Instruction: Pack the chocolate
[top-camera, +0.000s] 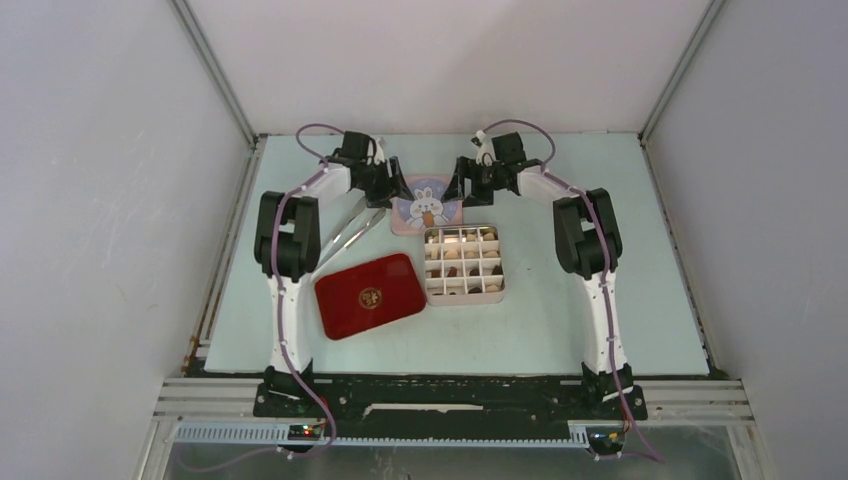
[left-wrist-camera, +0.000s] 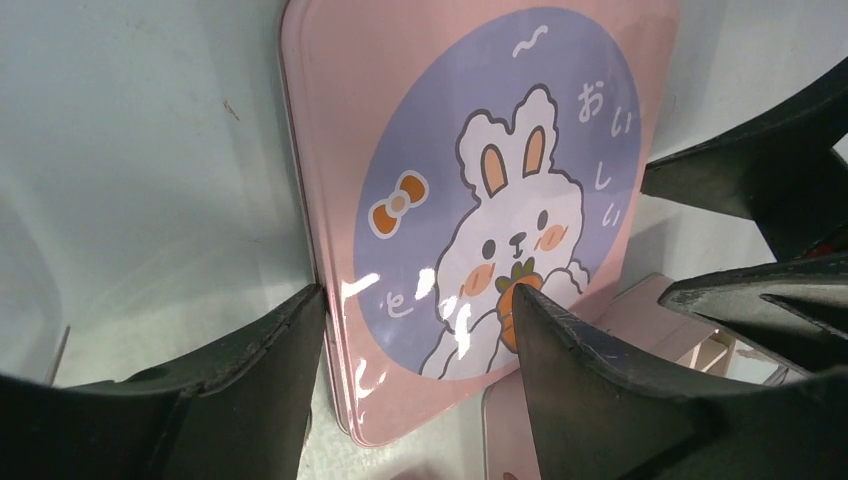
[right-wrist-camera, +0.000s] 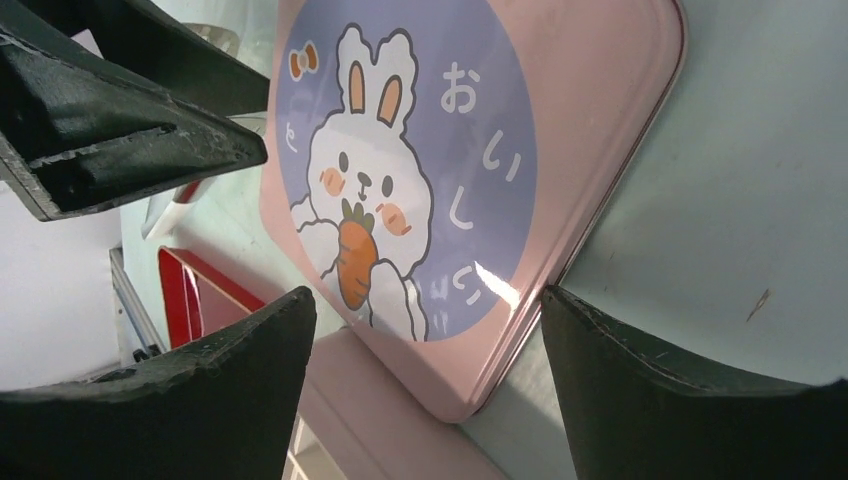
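Observation:
The pink lid (top-camera: 427, 205) with a rabbit in a purple circle lies between both grippers, just behind the pink box (top-camera: 464, 299) of compartments holding chocolates. In the left wrist view, my left gripper has one finger against the lid's left edge and the other over its face; it is closed on the lid. In the right wrist view, my right gripper has one finger at the lid's right edge and the other over its near corner; whether it grips is unclear. The two grippers face each other across the lid.
A dark red tray (top-camera: 369, 297) lies at the front left, beside the box. Long silver tongs (top-camera: 350, 235) lie left of the lid. The table's right side (top-camera: 660, 290) is clear.

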